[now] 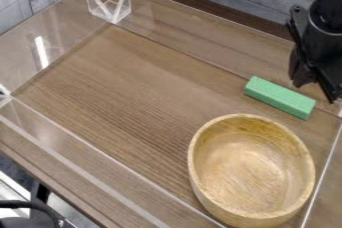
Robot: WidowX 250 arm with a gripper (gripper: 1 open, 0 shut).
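The black gripper (305, 70) is at the upper right, partly out of frame, above and behind a green block; it looks shut, with nothing visible between its fingers. The green block (279, 97) lies flat on the wooden table. A tan bowl (250, 172) stands in front of the block at the lower right and looks empty.
The wooden table (120, 102) is clear across its middle and left. Clear plastic brackets stand at the back left (110, 4) and along the left side. A black cable or part shows at the bottom left.
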